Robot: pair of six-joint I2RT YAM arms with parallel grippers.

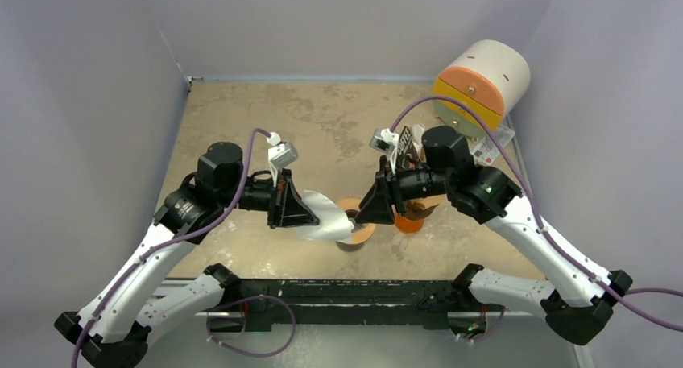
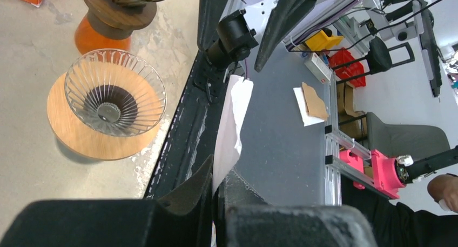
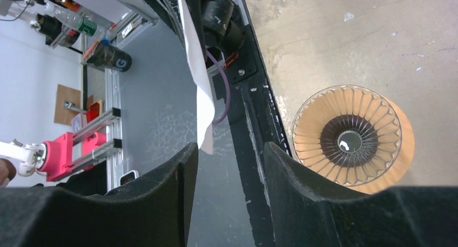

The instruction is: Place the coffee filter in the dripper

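A folded white paper filter is pinched in my shut left gripper; it hangs as a narrow strip in both wrist views. The glass ribbed dripper rests on a round wooden base, below and beside the filter. My right gripper is open, its fingertips close to the filter's free end with none of it clearly between them. In the top view the filter partly hides the dripper.
An orange-based wooden carafe stand stands beside the dripper. A striped drawer container is at the back right. The table's dark front edge runs near the dripper. The back left of the table is clear.
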